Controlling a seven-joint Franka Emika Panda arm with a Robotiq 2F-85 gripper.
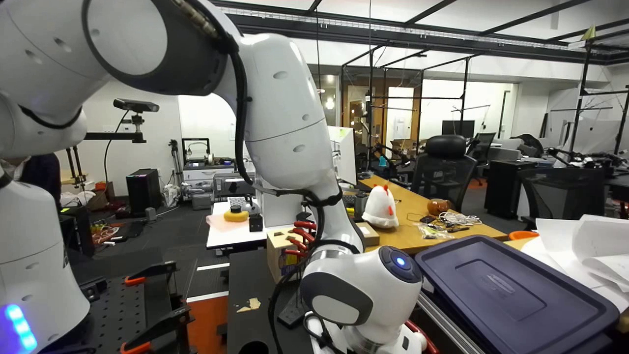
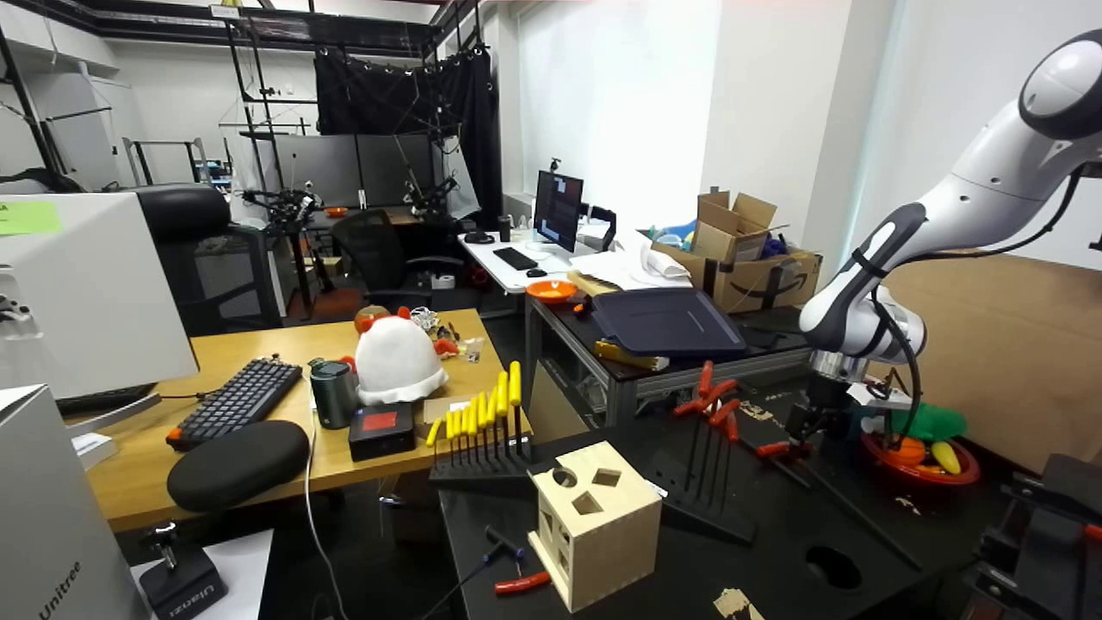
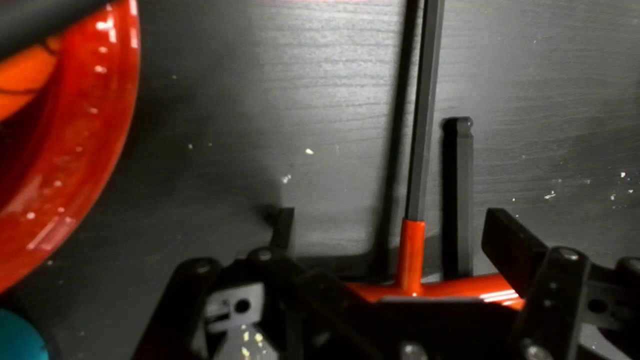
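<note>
In the wrist view my gripper stands open over the black table, one finger to each side of a T-handled hex key. The key's red handle lies crosswise between and below the fingers, partly hidden by the gripper body. Its long black shaft runs away toward the top of the view. Just right of it lies a shorter black rod with a rounded tip. In exterior view 2 the gripper is low near the red handle; whether they touch cannot be made out.
A red bowl holding toy fruit and a green item stands near the gripper. A black rack with upright red-handled keys, a wooden shape-sorter box and a rack of yellow-handled tools share the table. A dark lid lies behind.
</note>
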